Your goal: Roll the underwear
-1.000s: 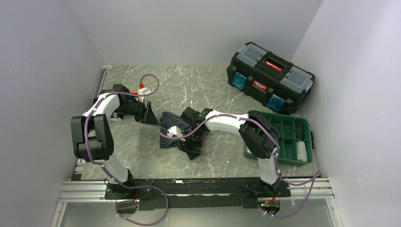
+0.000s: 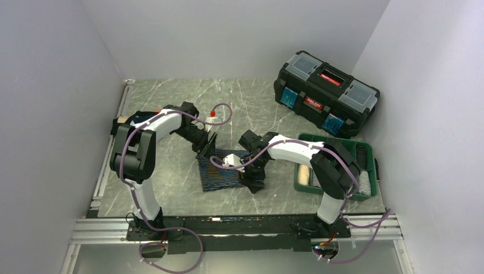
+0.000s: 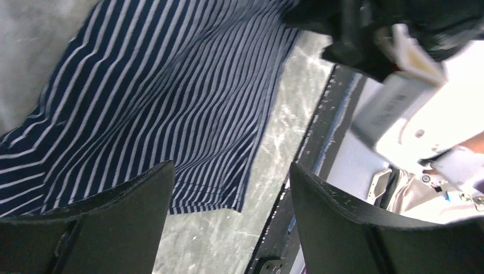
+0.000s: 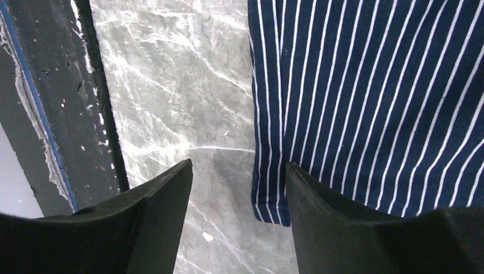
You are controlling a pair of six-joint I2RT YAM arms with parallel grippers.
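The dark blue underwear with white stripes (image 2: 220, 177) lies spread on the marble tabletop, with a few creases across it in the left wrist view. My left gripper is open above its left part, nothing between the fingers. At the cloth's right side, my right gripper also stands open. In the right wrist view the folded hem of the underwear (image 4: 269, 171) lies close to one finger (image 4: 302, 194), while bare marble shows between the fingertips. From above, the right arm covers the cloth's right part.
A green divided box (image 2: 375, 171) holding rolled items stands at the right. A black toolbox (image 2: 325, 97) sits at the back right. Dark cloth (image 2: 141, 117) lies at the far left, behind the left arm. Marble is clear behind the underwear.
The left gripper has moved right, over the cloth's left part. My right gripper has moved right, and the underwear has shifted right and toward the front edge, lying flatter.
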